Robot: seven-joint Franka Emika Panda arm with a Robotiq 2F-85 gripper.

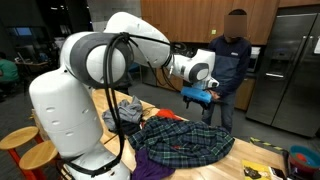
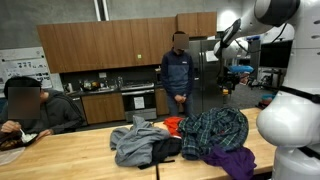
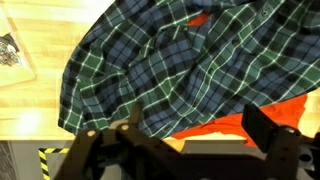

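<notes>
A dark green and navy plaid shirt (image 1: 185, 143) lies spread and rumpled on the wooden table. Beneath the wrist camera, the same plaid cloth (image 3: 150, 75) fills most of the view. A red cloth (image 3: 225, 126) shows along its edge and partly under it. My gripper is open above the cloth, its dark fingers (image 3: 127, 142) wide apart and nothing held between them. In the second exterior view, the gripper (image 2: 228, 88) hangs in the air, well clear of the pile.
A grey garment (image 2: 138, 143), a black cloth (image 2: 167, 149) and a purple cloth (image 2: 231, 161) lie around the shirt. One person (image 1: 229, 75) stands behind the table; another (image 2: 55, 108) sits at the left. Bare tabletop (image 2: 75, 155) shows at the left.
</notes>
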